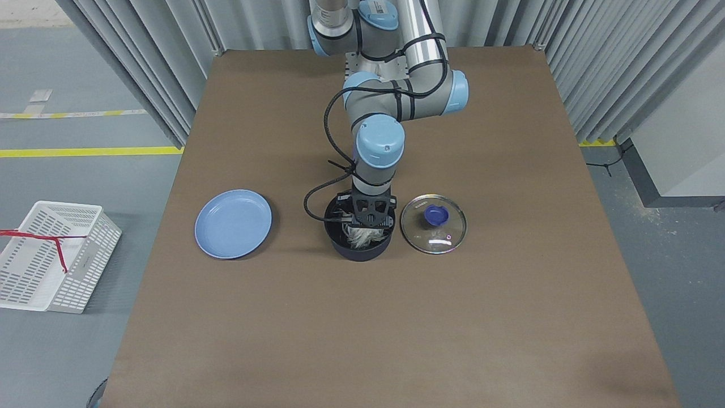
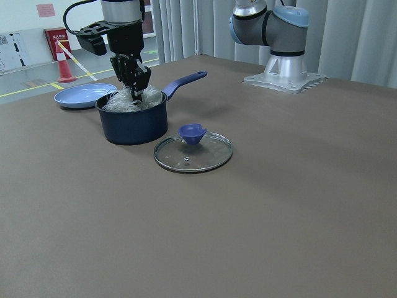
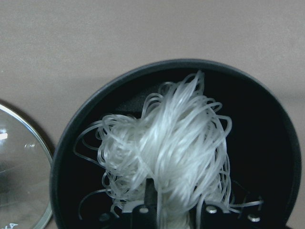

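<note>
A dark blue pot (image 2: 130,129) with a long blue handle holds a tangle of white noodle-like strands (image 3: 167,138). My gripper (image 2: 135,93) points down into the pot, its fingers among the strands; in the wrist view the strands cover much of the fingertips at the bottom edge, so I cannot tell whether it is shut. The glass lid (image 1: 433,241) with a blue knob lies on the table right of the pot in the front view. A light blue plate (image 1: 232,224) lies left of the pot.
The brown table (image 1: 380,326) is clear in front and at the sides. A white plastic basket (image 1: 81,272) stands on the floor to the left, off the table. Grey curtains line the back.
</note>
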